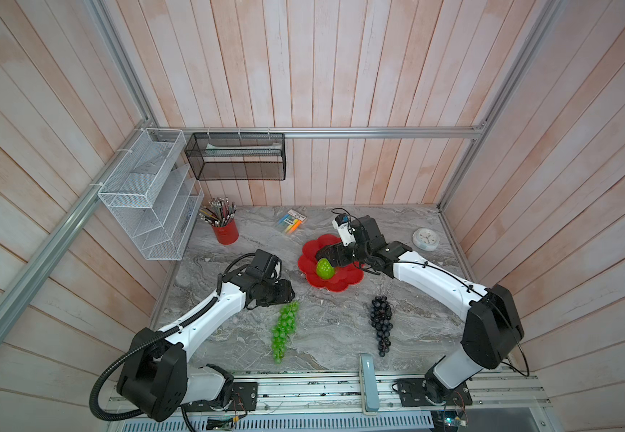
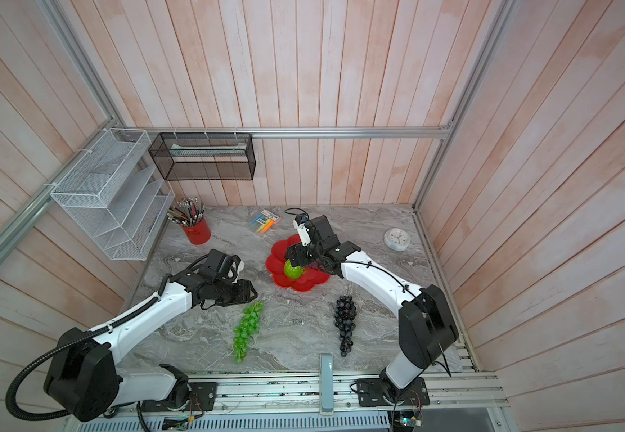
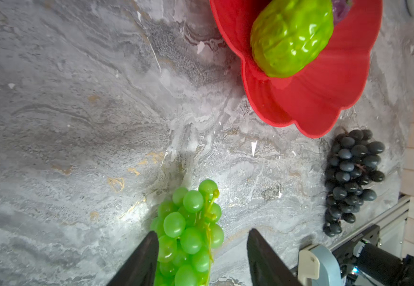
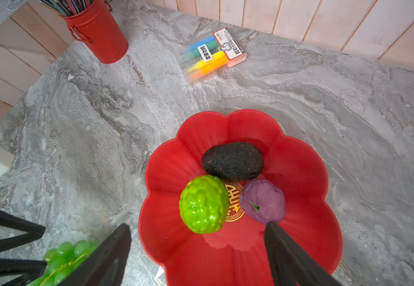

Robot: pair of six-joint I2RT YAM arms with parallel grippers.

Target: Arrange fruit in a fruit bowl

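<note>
A red flower-shaped bowl holds a bumpy green fruit, a dark oblong fruit and a round purple fruit. Over this bowl, my right gripper stands open with nothing between its fingers. Green grapes lie on the table in front of my left gripper. Its fingers are parted, one overlapping the bunch's left side in the left wrist view, and nothing is gripped. A bunch of black grapes rests on the table to the right, clear of both grippers.
A red pen pot and a marker pack stand at the back. Wire shelves line the left wall. A round white object sits at back right. Between the two grape bunches the tabletop is bare.
</note>
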